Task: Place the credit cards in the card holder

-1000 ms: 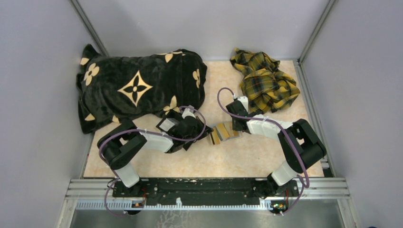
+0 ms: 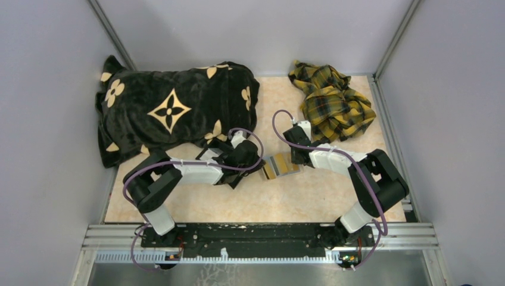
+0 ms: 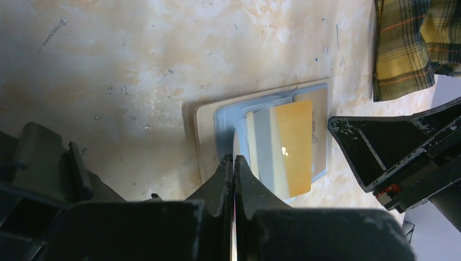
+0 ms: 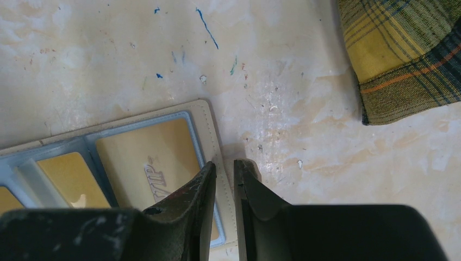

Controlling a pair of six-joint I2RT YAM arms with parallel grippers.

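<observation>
The card holder (image 2: 288,171) lies open and flat on the table between both arms, pale blue inside with a beige border. Tan and yellow cards (image 3: 293,147) sit in its pockets. Above its left part, my left gripper is shut, and a thin card (image 3: 236,142) seen edge-on rises between its fingers. Whether that card's lower edge is inside a pocket, I cannot tell. At the holder's right edge, my right gripper is shut on the beige border, beside a small tab (image 4: 250,166).
Partly under the left arm is a dark tray (image 2: 205,152) with something pale in it. A black patterned cushion (image 2: 172,110) fills the back left, and a yellow plaid cloth (image 2: 336,104) lies at the back right. The table front is clear.
The left gripper's fingertips shifted slightly down, left and toward the back over the holder's left part. The right arm and the holder look unmoved.
</observation>
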